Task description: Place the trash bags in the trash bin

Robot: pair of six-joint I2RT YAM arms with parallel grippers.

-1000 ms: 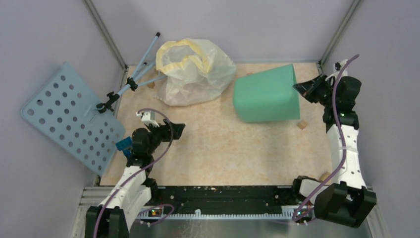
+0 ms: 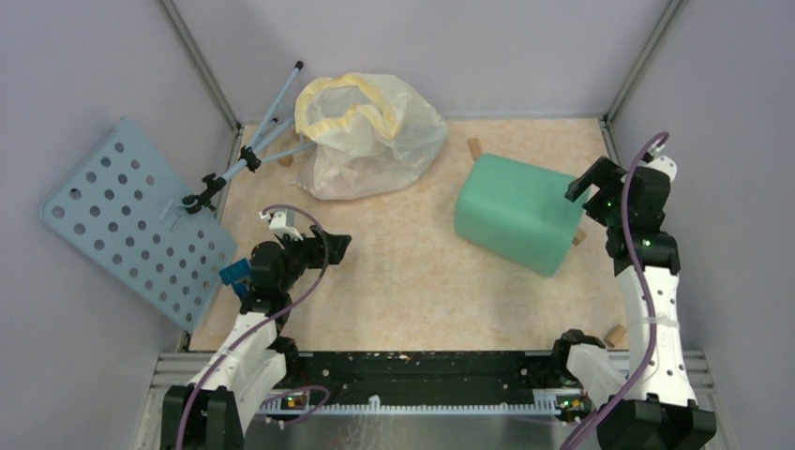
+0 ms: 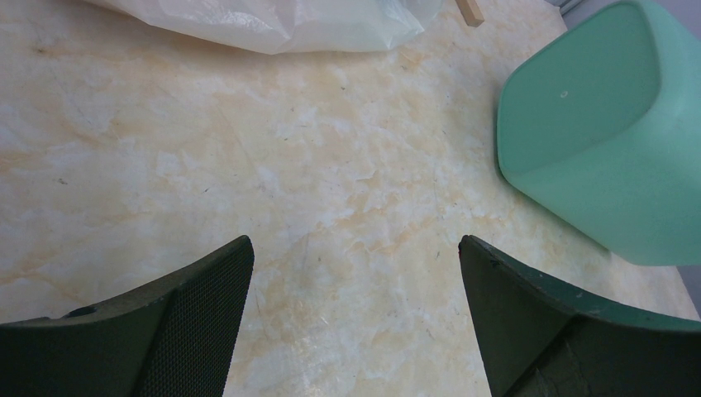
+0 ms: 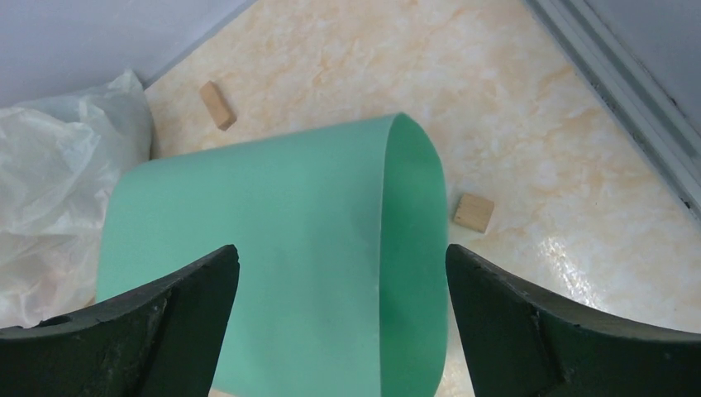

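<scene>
The green trash bin (image 2: pixel 520 211) lies on its side at the right of the table, its mouth turned toward the right arm. A translucent trash bag with a yellow rim (image 2: pixel 384 141) stands at the back, mouth gaping, apparently with little in it. My right gripper is open above the bin near its mouth edge, nothing between the fingers; the bin's wall shows below them. At the left, my left gripper stands open over bare table, in front of the bag.
A blue perforated board (image 2: pixel 141 216) on a tripod-like frame fills the left side. Small wooden blocks lie about, one beside the bin mouth (image 4: pixel 474 212) and one behind the bin (image 4: pixel 217 105). The middle and front of the tabletop (image 2: pixel 403 281) are clear.
The bin has turned and shifted right and toward the front, its mouth swinging toward the front right. My right gripper has gone from shut to open. The left arm and the bag have stayed put.
</scene>
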